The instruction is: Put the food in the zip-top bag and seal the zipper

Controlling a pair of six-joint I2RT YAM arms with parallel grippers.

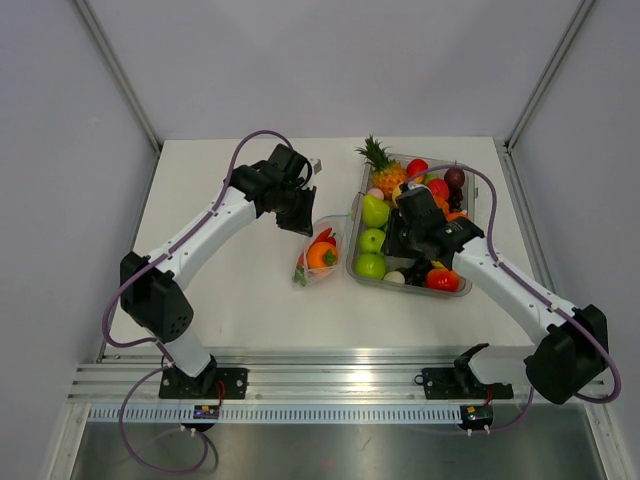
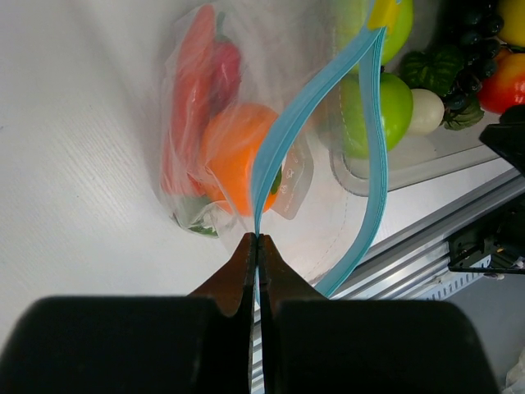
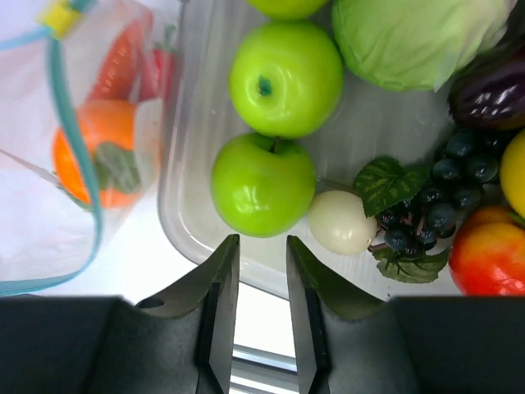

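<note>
The zip top bag lies mid-table, holding a round orange fruit, a carrot and a red pepper. In the left wrist view, my left gripper is shut on the bag's blue zipper edge at its tip. My right gripper is over the food bin's near-left corner; its fingers stand a little apart, with nothing visible between them, just below a green apple. Another green apple lies behind that one.
The grey bin on the right also holds a pineapple, grapes, an onion, cabbage and other produce. The table left of the bag is clear.
</note>
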